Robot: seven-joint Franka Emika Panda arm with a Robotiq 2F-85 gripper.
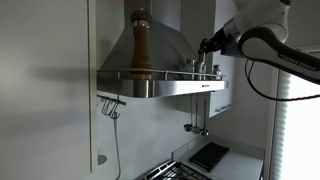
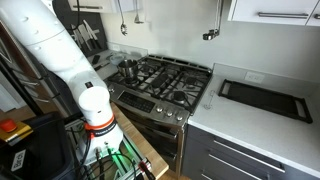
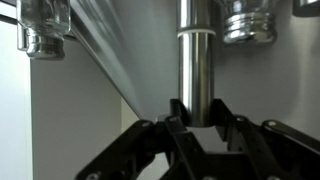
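Note:
In the wrist view my gripper is shut on the end of a shiny metal cylinder (image 3: 196, 70), which has a pale ring partway along it. Exterior view 1 has the gripper (image 1: 205, 48) at the right part of the range hood's shelf, among small containers; the cylinder's lower end is hard to make out there. A glass jar with a metal lid (image 3: 248, 25) stands close beside the cylinder. The gripper is outside exterior view 2.
A metal rail (image 1: 165, 73) edges the hood shelf, where a tall wooden pepper mill (image 1: 141, 45) stands at the left. More glass jars (image 3: 45, 35) show in the wrist view. Below are the stove (image 2: 165, 85) and a black tray (image 2: 262, 103) on the counter.

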